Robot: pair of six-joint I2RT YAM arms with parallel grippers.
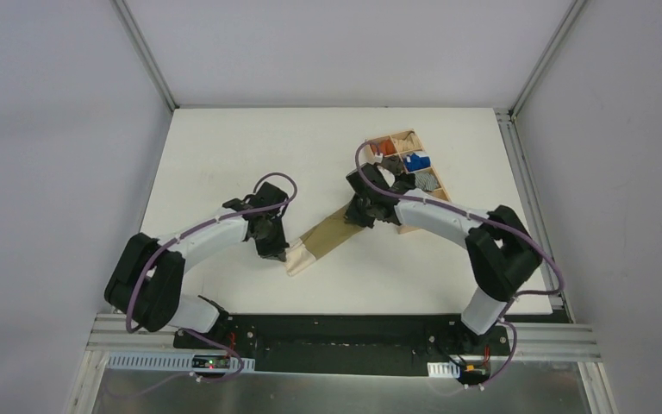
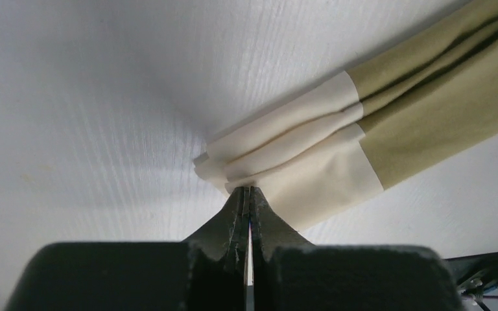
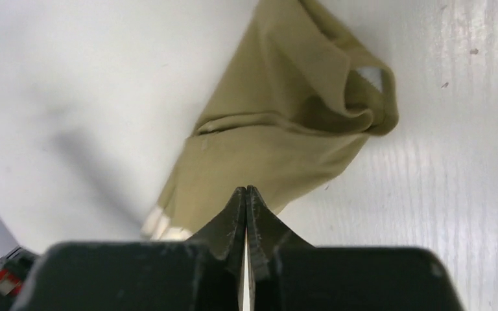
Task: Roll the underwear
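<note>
The underwear (image 1: 327, 235) is a long folded strip of olive cloth with a cream band (image 2: 318, 168) at its lower-left end, lying diagonally on the table. My left gripper is shut, its tips at the band's left edge; whether cloth is pinched cannot be seen. My right gripper is shut over the olive end, where the fabric (image 3: 298, 71) is bunched into loose folds; nothing shows between its fingers. In the top view both wrists partly hide the two ends of the cloth.
A wooden divided box (image 1: 394, 141) with coloured rolled cloths stands at the back right, partly behind my right arm. The table (image 1: 241, 142) is clear at the back left and along the front centre.
</note>
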